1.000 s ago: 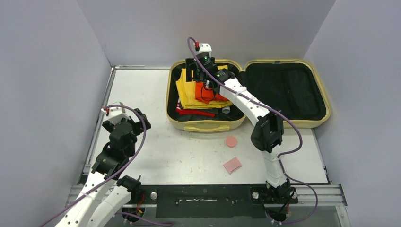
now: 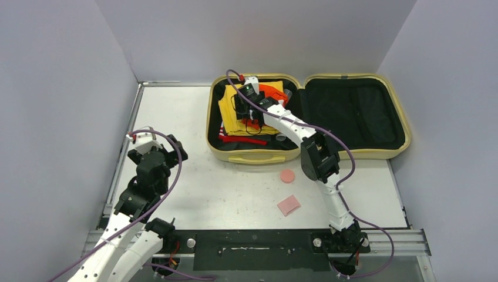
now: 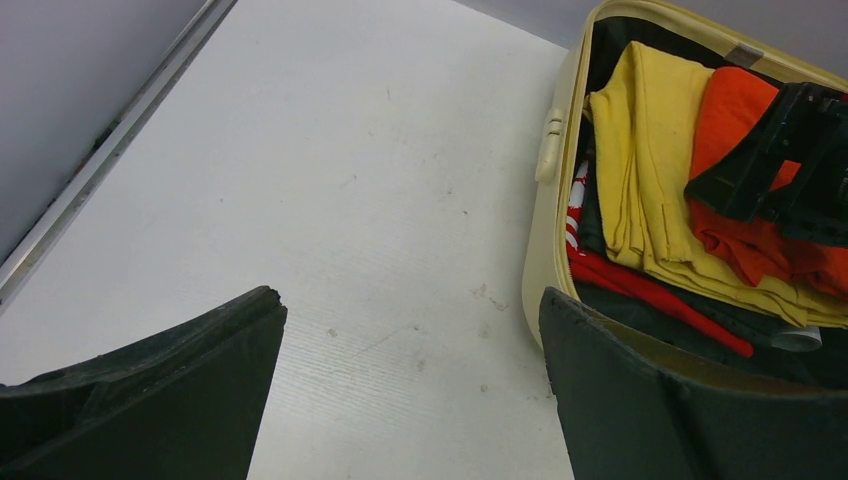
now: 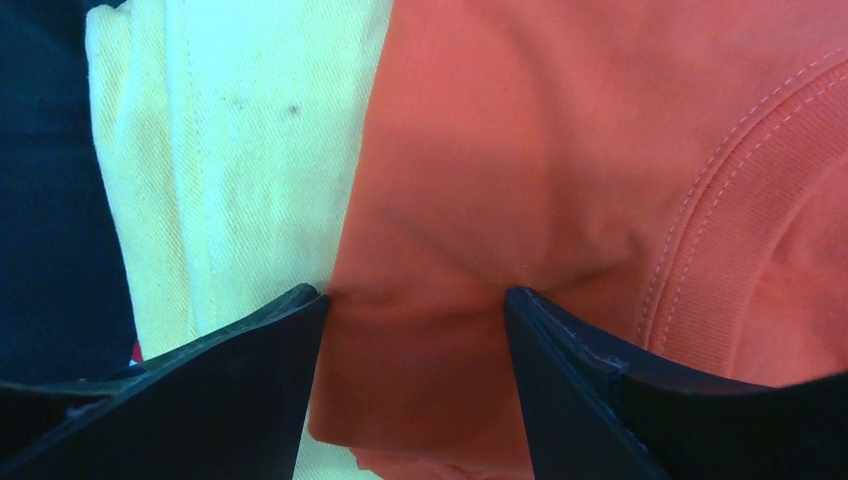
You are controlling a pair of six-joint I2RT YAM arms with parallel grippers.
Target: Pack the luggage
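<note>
The open suitcase (image 2: 256,155) stands at the back of the table, its left half filled. Inside it lies yellow cloth (image 3: 650,150) with an orange-red garment (image 4: 440,220) folded on top. My right gripper is over that garment, fingers part open, one tip near the garment's left edge and the other over its middle; whether they touch it cannot be told. Over bare table left of the suitcase, my left gripper stands open with nothing between its fingers. A red roll (image 3: 670,305) and a grey cylinder (image 3: 797,339) show along the suitcase's front.
The suitcase's right half (image 2: 352,111) lies open and empty. In front of the suitcase are a round pink piece (image 2: 287,175) and a square pink piece (image 2: 289,205). Bare table spreads across the left and middle.
My right gripper has moved from near the suitcase's back edge toward the front and over the orange-red garment. The left arm has stayed still.
</note>
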